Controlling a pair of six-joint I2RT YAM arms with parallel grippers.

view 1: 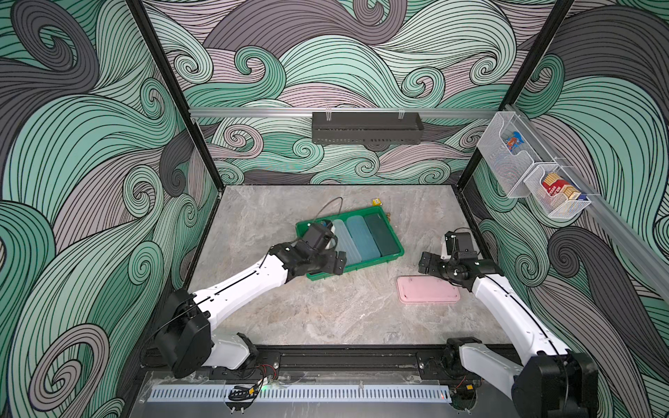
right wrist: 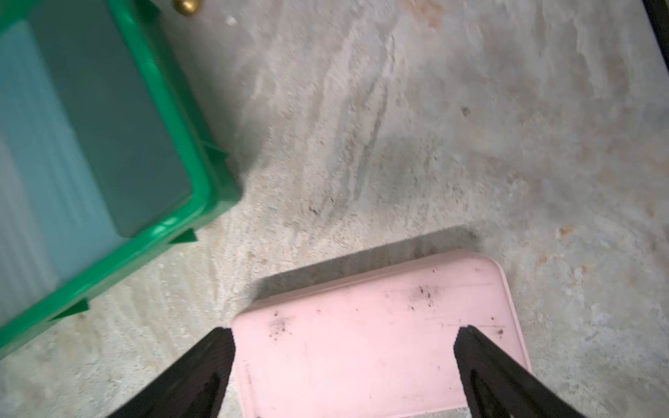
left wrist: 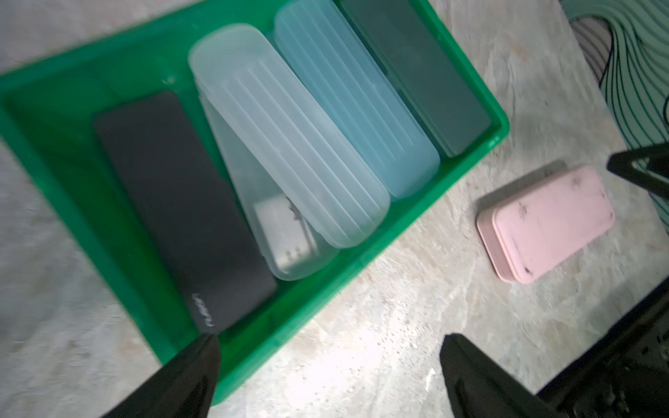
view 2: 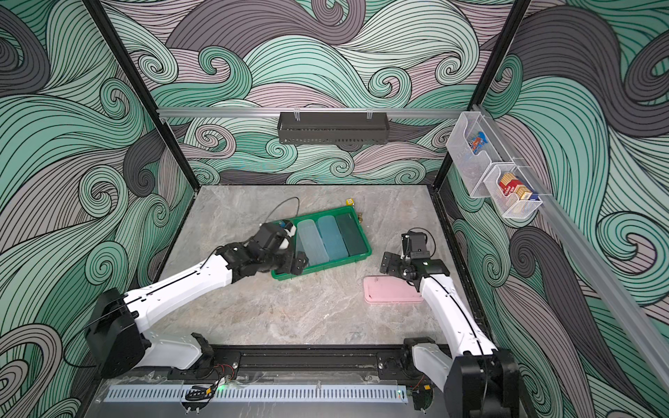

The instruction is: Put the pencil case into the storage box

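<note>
A pink pencil case [view 1: 428, 290] lies flat on the table at the front right, outside the box. The green storage box [view 1: 369, 264] stands mid-table, holding a black case [left wrist: 184, 209], two clear cases [left wrist: 289, 132], a blue case [left wrist: 359, 97] and a dark teal case [left wrist: 425, 69]. In the left wrist view, the clear case rests tilted over another clear one. My left gripper is open and empty above the box's front edge. Over the pink case hangs my right gripper, open, its fingers [right wrist: 202, 369] spread with nothing gripped.
A small yellow object [view 1: 377, 202] sits behind the box, with a brass-coloured piece [right wrist: 186, 5] near its back right corner. Wire baskets [view 1: 557, 191] hang on the right wall, and a dark shelf [view 1: 367, 128] at the back. Bare table lies in front of the box.
</note>
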